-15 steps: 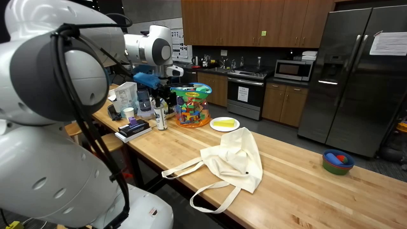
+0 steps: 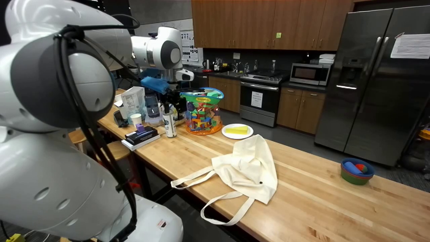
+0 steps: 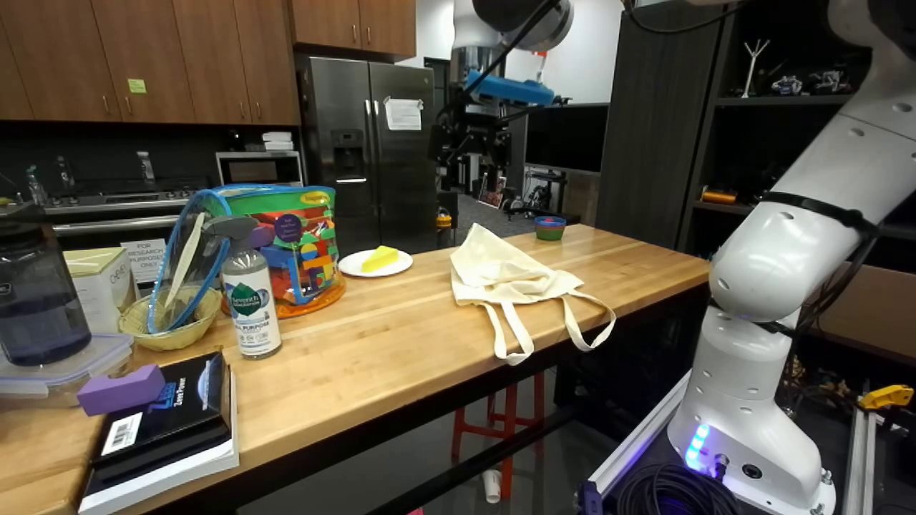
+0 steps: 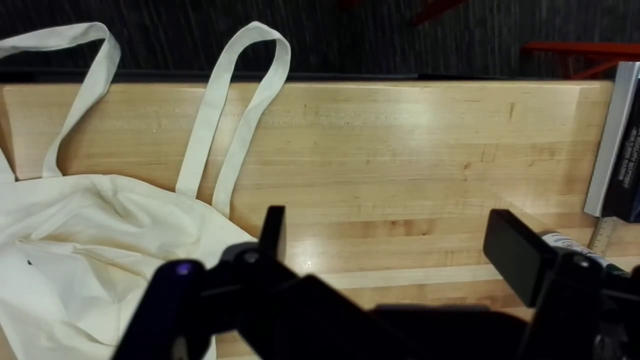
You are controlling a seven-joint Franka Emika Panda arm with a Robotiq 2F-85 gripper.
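Observation:
My gripper is open above the table, its black fingers wide apart and only bare wood seen between them. In exterior view 2 the gripper [image 3: 469,159] hangs high over the tabletop. A cream cloth bag [image 2: 248,173] lies crumpled on the table, two strap loops hanging over the near edge. From the wrist the bag [image 4: 90,240] is at the left, partly behind a finger. A yellow block [image 2: 237,129] rests on a white plate [image 2: 228,135] at the far side. No contact shows between gripper and bag.
A clear bag of colourful blocks [image 3: 313,244], a spray bottle [image 3: 249,300] and black box with a purple block [image 3: 124,390] crowd one end of the table. Stacked bowls [image 2: 354,179] stand at the other end. Bare wood [image 2: 322,201] lies between cloth bag and bowls.

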